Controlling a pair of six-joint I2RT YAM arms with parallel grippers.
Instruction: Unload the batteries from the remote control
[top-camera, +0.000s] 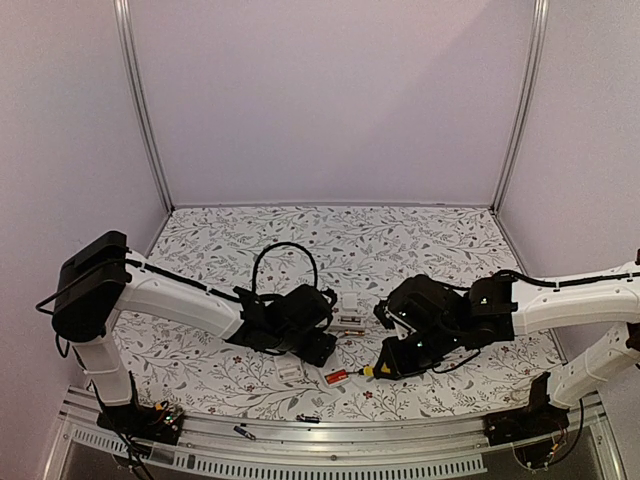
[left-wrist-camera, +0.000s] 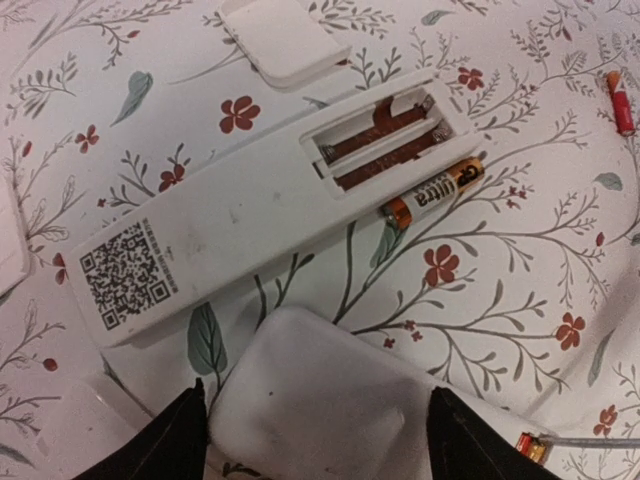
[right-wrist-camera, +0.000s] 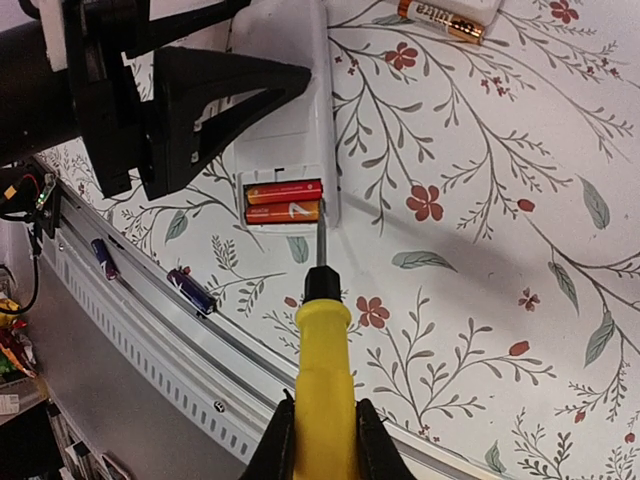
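Note:
A white remote control (right-wrist-camera: 275, 150) has two red-and-orange batteries (right-wrist-camera: 284, 202) side by side in its bay. My right gripper is shut on a yellow-handled screwdriver (right-wrist-camera: 325, 370); the metal tip meets the bay's right end, beside the batteries. Over the remote's body stands my left gripper, open, its dark fingers (right-wrist-camera: 235, 85) on either side of the white casing. Whether they touch it, I cannot tell. In the left wrist view a second white remote (left-wrist-camera: 230, 215) shows an empty bay, with a loose battery (left-wrist-camera: 435, 195) along its edge.
White covers (left-wrist-camera: 285, 40) lie around the second remote. A red battery (left-wrist-camera: 620, 103) rests farther off on the flowered cloth. Dark batteries (right-wrist-camera: 190, 290) lie near the metal rail at the table's front edge. Right of the remote, the cloth is clear.

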